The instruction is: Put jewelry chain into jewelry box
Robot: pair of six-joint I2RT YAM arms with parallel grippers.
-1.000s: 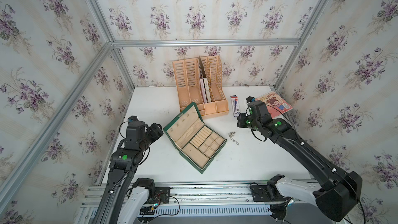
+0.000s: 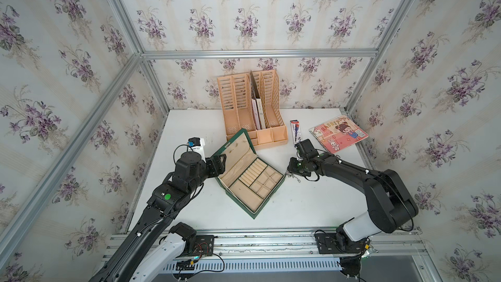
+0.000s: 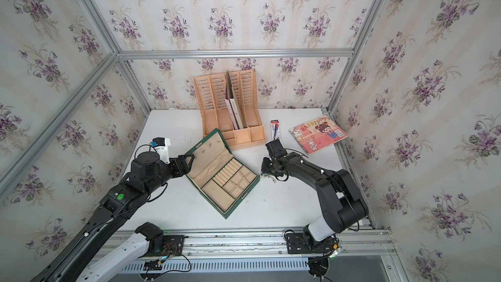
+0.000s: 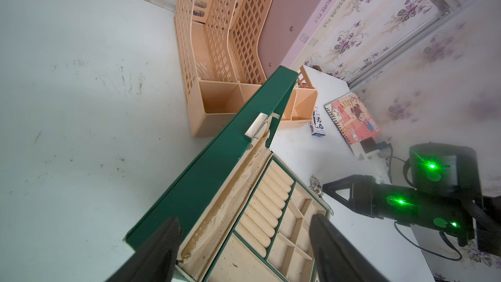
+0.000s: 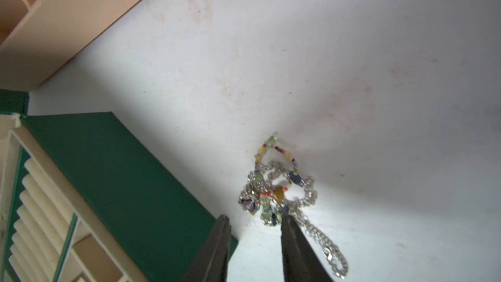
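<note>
A jewelry chain, silver links tangled with small coloured beads, lies on the white table beside the jewelry box's right corner. The green jewelry box stands with its lid raised, showing beige rolls and compartments. Low over the table by the chain, my right gripper has its fingers parted; the chain is just ahead of their tips, with nothing gripped. From above, this gripper partly covers the chain. My left gripper is open and empty above the lid side of the box.
Behind the box stands a peach desk organizer with files in it. A pencil box and a spiral notebook lie at the back right. Bare table extends in front of the right arm.
My right gripper has moved down and left, close over the chain. The left gripper came right toward the raised lid. Chain and box stay on the table.
</note>
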